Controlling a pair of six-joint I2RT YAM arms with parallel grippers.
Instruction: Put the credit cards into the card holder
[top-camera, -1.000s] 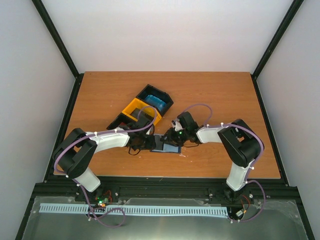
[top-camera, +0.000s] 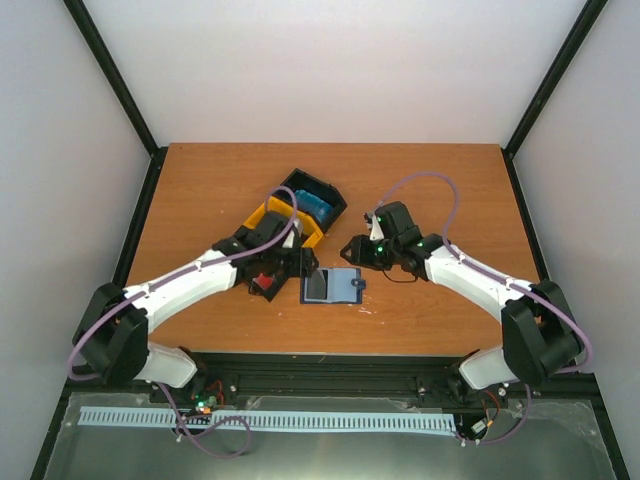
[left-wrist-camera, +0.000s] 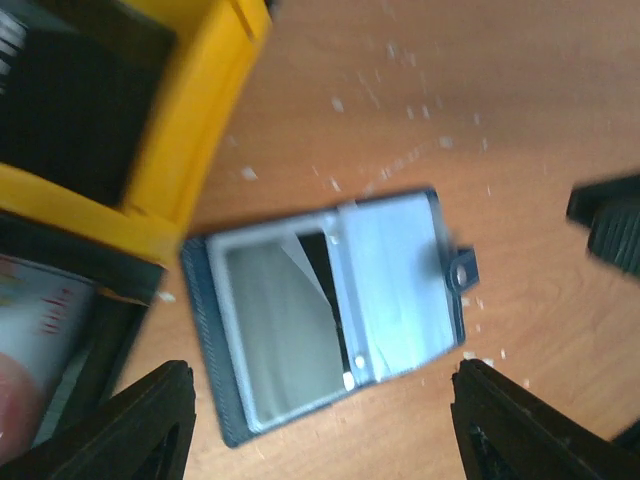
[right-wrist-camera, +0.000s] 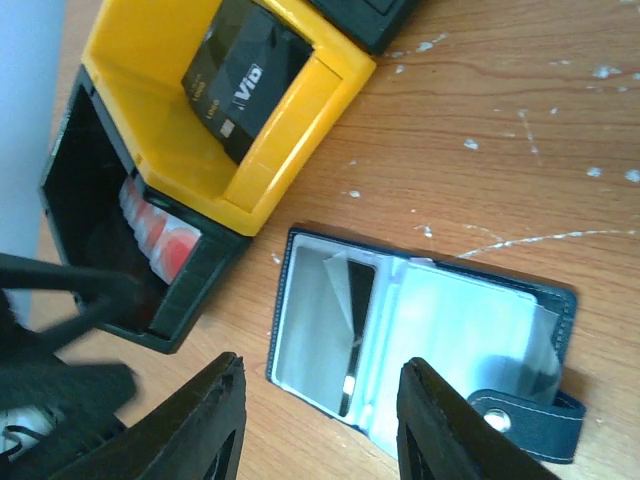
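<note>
The card holder (top-camera: 342, 286) lies spread open on the table, a dark strip and pale plastic in its left half (left-wrist-camera: 280, 330) and a light right half with a snap strap (right-wrist-camera: 525, 425). My left gripper is open above it, nothing between its fingers. My right gripper hangs above and right of it, fingers apart and empty. Dark cards (right-wrist-camera: 240, 85) stand in the yellow bin (right-wrist-camera: 300, 130); reddish and white cards (right-wrist-camera: 160, 235) sit in a black bin (right-wrist-camera: 185, 290).
Another black bin (top-camera: 330, 210) with blue items (top-camera: 312, 203) adjoins the yellow bin at the back. The table (top-camera: 440, 170) is clear at the back right and right of the holder.
Both arms have risen away from the card holder, my right one shifting rightward and back, uncovering the holder in the top view.
</note>
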